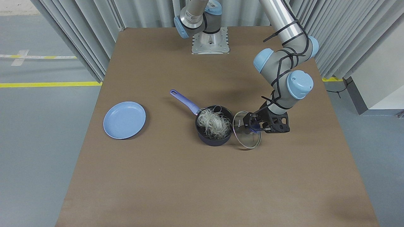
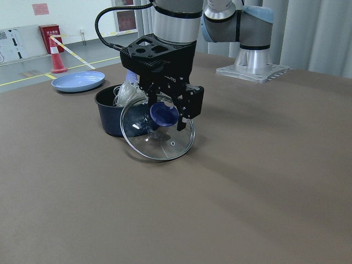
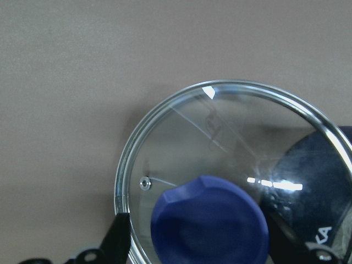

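Note:
A glass lid (image 2: 157, 146) with a blue knob (image 3: 209, 225) stands tilted beside a dark pot (image 2: 110, 118), which holds pale noodles (image 1: 214, 125) and has a lavender handle (image 1: 184, 100). My gripper is at the knob, one finger on each side of it, as the left and wrist views show. The fingers look apart; whether they touch the knob is unclear. In the front view the gripper's housing hides part of the lid.
A blue plate (image 1: 124, 120) lies on the brown table (image 1: 163, 177), left of the pot. The near part of the table is clear. The arm's base (image 1: 210, 45) stands at the back edge.

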